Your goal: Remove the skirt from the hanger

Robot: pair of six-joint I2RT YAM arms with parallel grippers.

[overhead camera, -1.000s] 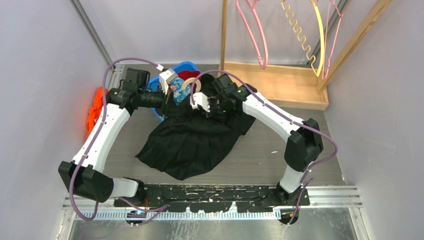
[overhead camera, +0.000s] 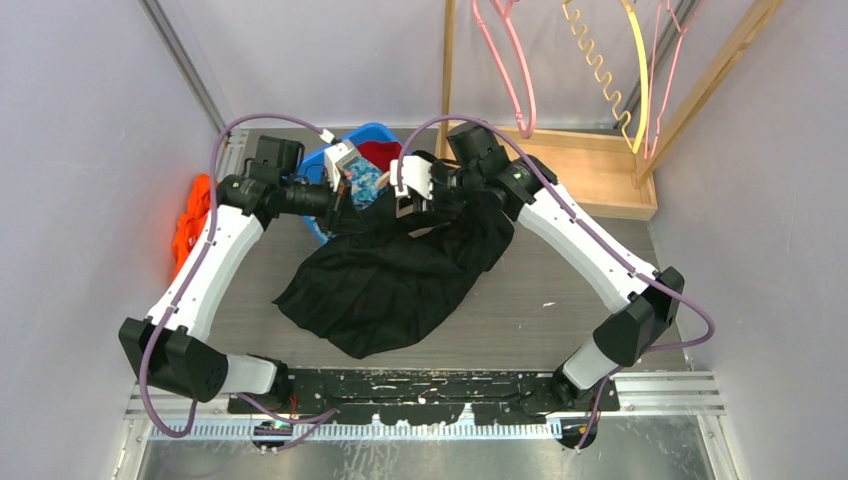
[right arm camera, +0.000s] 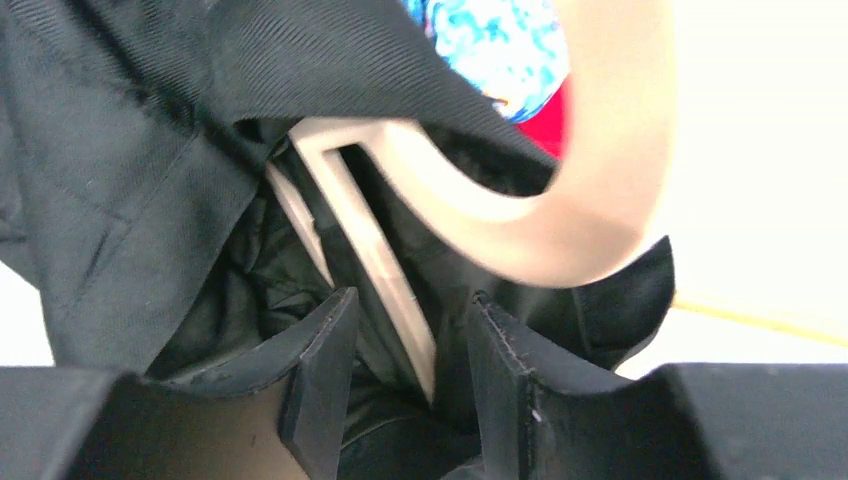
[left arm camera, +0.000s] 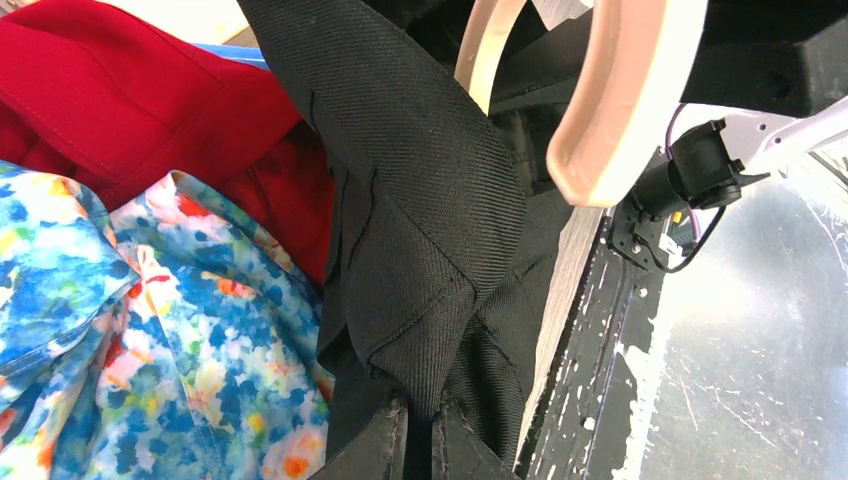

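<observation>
A black skirt (overhead camera: 380, 290) is spread across the floor and up toward both grippers. My left gripper is shut on the skirt's bunched fabric at the bottom of the left wrist view. The beige hanger curves over the black cloth, part of it tucked beneath a fold; its curved arm (left arm camera: 605, 120) also rises beside the held fabric in the left wrist view. My right gripper is part open above the cloth and the hanger's straight bar, with no held fabric visible between its fingers.
A blue basket (overhead camera: 357, 133) holds red and floral clothes. Orange cloth (overhead camera: 190, 225) lies at the left wall. A wooden rack (overhead camera: 550, 160) with pink and yellow hangers stands at back right. The floor at lower right is clear.
My right arm has moved toward the back and right over the last second, its gripper shifting slightly rightward. The left arm and skirt have barely moved.
</observation>
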